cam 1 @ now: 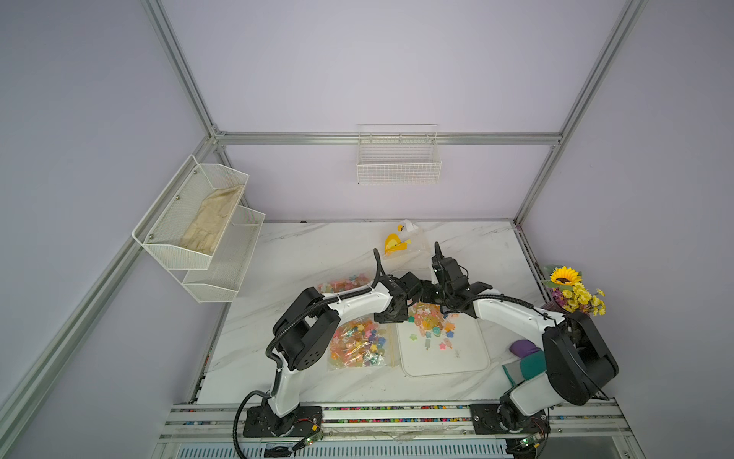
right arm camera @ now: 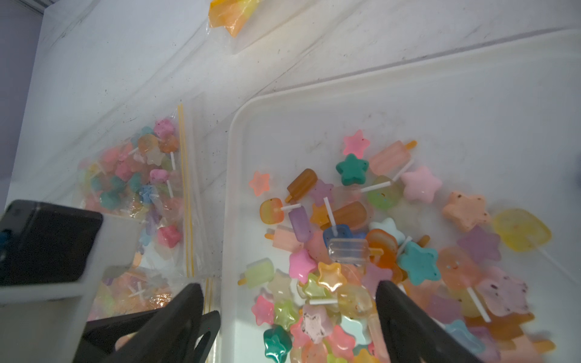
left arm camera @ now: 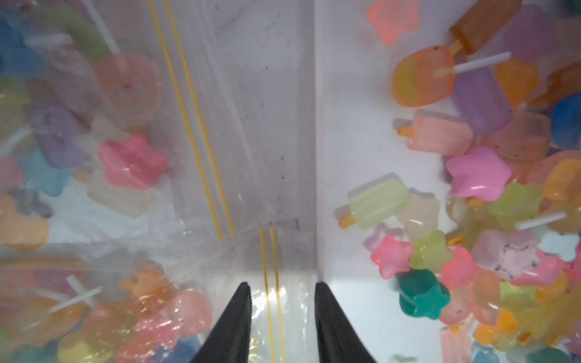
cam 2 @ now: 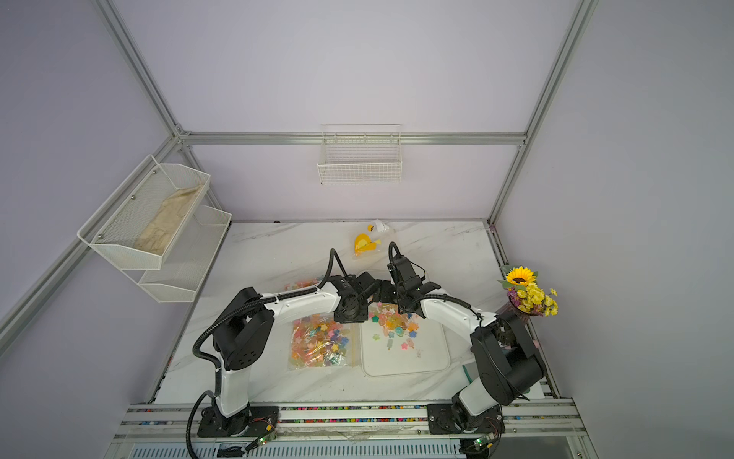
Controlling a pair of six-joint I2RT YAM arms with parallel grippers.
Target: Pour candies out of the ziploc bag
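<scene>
Two ziploc bags of colourful candies lie left of the white tray: the front bag (cam 1: 355, 345) and the back one (right arm camera: 139, 181). Loose candies (left arm camera: 478, 172) fill much of the tray (right arm camera: 423, 96). My left gripper hangs low over the front bag's zipper end beside the tray rim, its fingers apart with the zipper strip below between them; I cannot tell that it grips anything. My right gripper is open over the candy in the tray, its fingertips dark and blurred at the bottom of the right wrist view.
A bag with yellow items (cam 1: 396, 243) lies at the back. Flowers (cam 1: 565, 277) and purple and teal items (cam 1: 524, 348) are at the right. White shelves (cam 1: 198, 252) hang on the left wall. The table's back left is clear.
</scene>
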